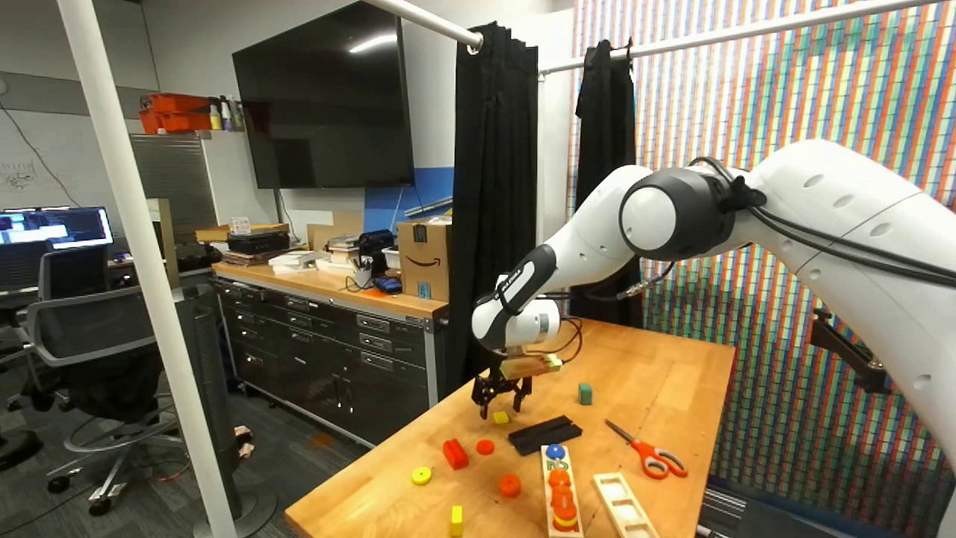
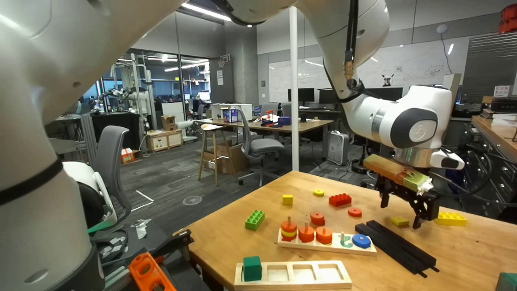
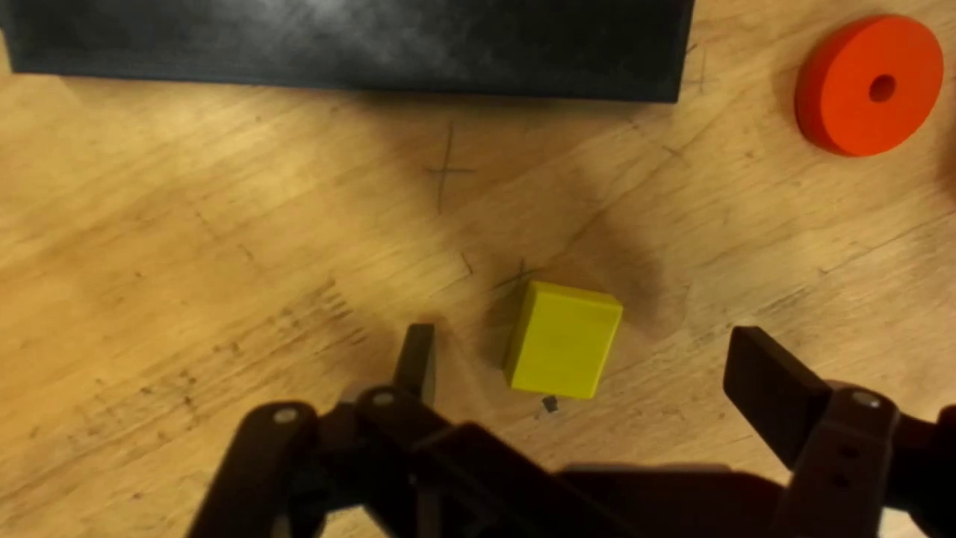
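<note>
Below my open gripper a small yellow block (image 3: pixel 565 341) lies flat on the wooden table. In the wrist view the block sits between the two fingers, nearer the left one, touching neither. Exterior view 2 shows the gripper (image 2: pixel 400 213) low over the tabletop, its fingers on either side of the yellow block (image 2: pixel 400 221). From exterior view 1 the same block (image 1: pixel 501 418) appears between the fingertips, near the table's far left edge. Nothing is held.
Beside the block lie black bars (image 2: pixel 397 247) and a red disc (image 3: pixel 883 88). A yellow brick (image 2: pixel 450 219) is close behind the gripper. A peg board (image 2: pixel 324 242) with rings, a wooden tray (image 2: pixel 339 276), a green cube (image 1: pixel 585 394) and orange-handled scissors (image 1: pixel 659 461) occupy other spots.
</note>
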